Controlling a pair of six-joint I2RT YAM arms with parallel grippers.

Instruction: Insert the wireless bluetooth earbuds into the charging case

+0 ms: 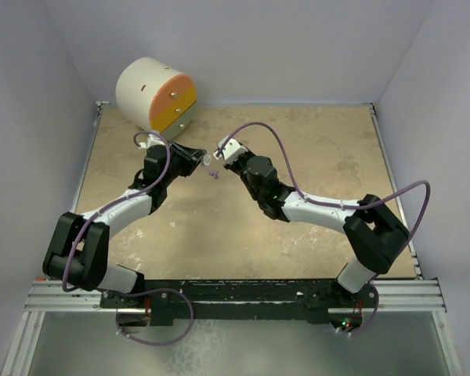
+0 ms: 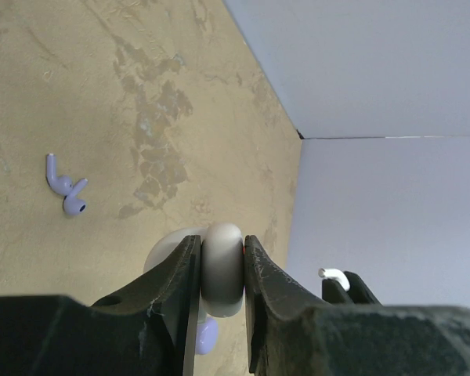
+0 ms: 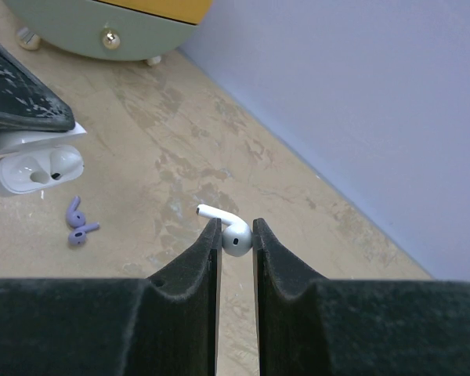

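My left gripper is shut on the white charging case; in the right wrist view the case (image 3: 43,168) faces out with its open cavities visible, at left. My right gripper is shut on a white earbud (image 3: 218,213), a short gap to the right of the case. In the top view both grippers face each other near the middle. Two lavender earbuds (image 3: 77,219) lie on the table below, between the arms.
A white drum-shaped cabinet (image 1: 153,94) with coloured drawers stands at the back left. A purple round object (image 2: 206,335) is partly visible beyond the case. The back right of the table (image 1: 337,149) is clear.
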